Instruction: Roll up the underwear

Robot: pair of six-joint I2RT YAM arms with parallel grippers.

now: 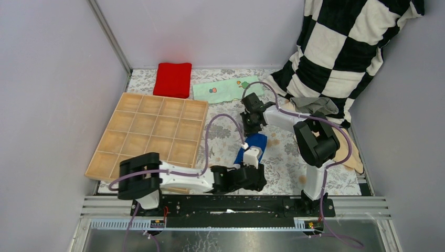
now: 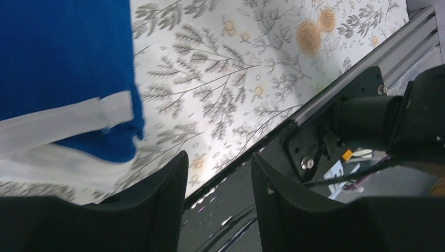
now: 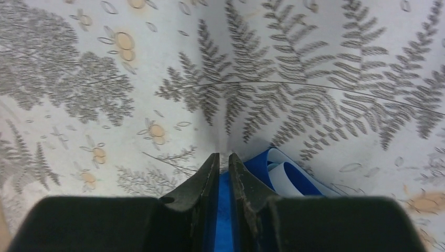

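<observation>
The blue underwear (image 1: 256, 140) lies folded into a narrow strip on the patterned mat. In the left wrist view, its blue cloth (image 2: 57, 58) ends in a white waistband (image 2: 68, 123) at the left of the picture. My left gripper is part open with only bare mat and the table edge between its fingers, right of the waistband. From above, the left arm covers the near end of the cloth. At the far end, my right gripper is shut on blue cloth, whose rumpled edge (image 3: 281, 176) curls up beside the right finger.
An empty wooden compartment tray (image 1: 197, 110) stands at the left. A folded red cloth (image 1: 173, 80) and a green one (image 1: 225, 90) lie at the back. Grey cloth (image 1: 315, 106) and a checkered blanket (image 1: 336, 52) fill the back right.
</observation>
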